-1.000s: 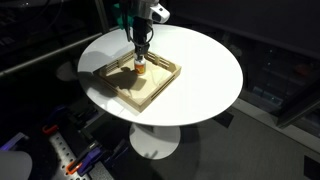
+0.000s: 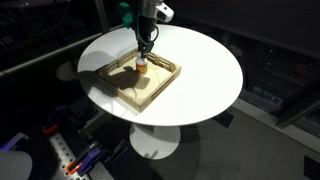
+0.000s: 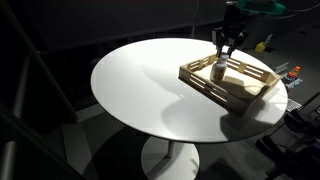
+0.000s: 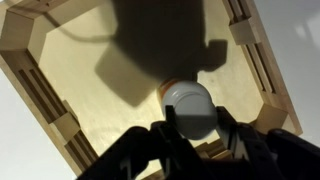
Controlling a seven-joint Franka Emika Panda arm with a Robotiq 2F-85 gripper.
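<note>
An orange bottle with a white cap (image 2: 141, 68) is upright in the shallow wooden crate (image 2: 148, 101). My gripper is shut on the bottle's white cap (image 4: 192, 106), with one dark finger on each side. In the second exterior view the gripper reaches down from above to the bottle (image 3: 218, 71), inside the crate (image 3: 237, 103). Whether the bottle's base touches the crate floor is hard to tell; in the wrist view the cap hides most of its body.
The crate stands on a round white table (image 2: 205, 75), its slatted walls around the bottle. Broad bare tabletop lies to the crate's right in the first exterior view. Nothing else shows inside the crate.
The gripper and arm have shifted slightly to the right in the first exterior view, and the bottle appears a touch to the right too. The crate stays in place.
</note>
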